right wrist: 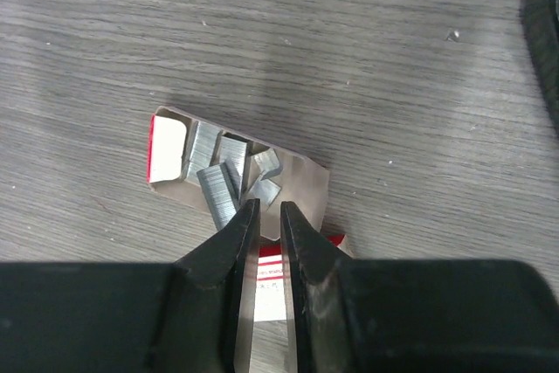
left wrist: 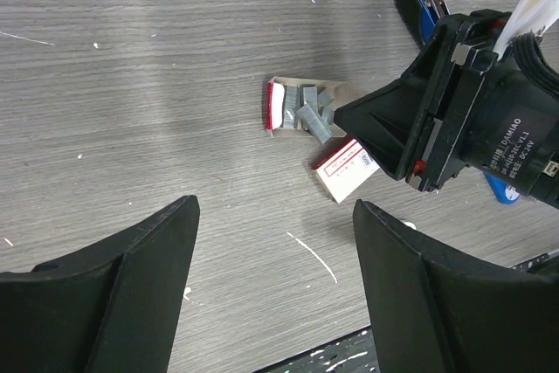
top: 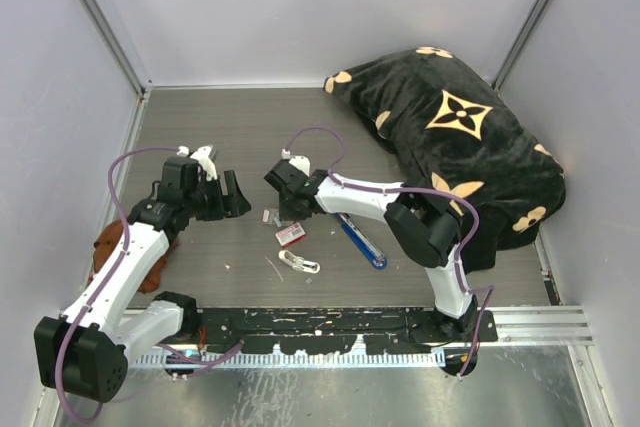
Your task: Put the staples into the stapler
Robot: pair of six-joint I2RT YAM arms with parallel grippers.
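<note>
An opened grey cardboard tray [right wrist: 305, 191] with several silver staple strips [right wrist: 218, 196] lies on the table; one strip leans across its near edge. My right gripper points down at the tray's near side, its fingers slightly apart and nothing visible between them. From the left wrist view, that right gripper partly covers the tray's right end. A red-and-white box [left wrist: 345, 170] sits just in front of the tray. The blue stapler [top: 360, 240] lies to the right, partly under the right arm. My left gripper [top: 237, 197] is wide open and empty, left of the tray.
A white coiled cable [top: 298, 262] and a thin strip [top: 273, 268] lie in front of the box. A brown plush [top: 150, 272] is beside the left arm, and a dark patterned cushion [top: 450, 137] fills the right back. The back-left table is clear.
</note>
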